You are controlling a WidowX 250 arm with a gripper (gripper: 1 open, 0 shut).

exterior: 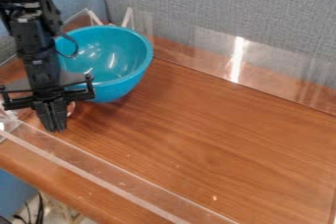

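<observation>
My black gripper (53,118) points down at the left of the view, its fingertips low over the wooden table just in front of a large teal bowl (113,61). The fingers look close together, with nothing clearly between them. A small pale, reddish object behind the fingertips is mostly hidden and too unclear to name.
The wooden table (237,149) is clear across its middle and right. Clear plastic edging runs along the back and front, with a grey textured wall behind. Cables hang below the front left edge.
</observation>
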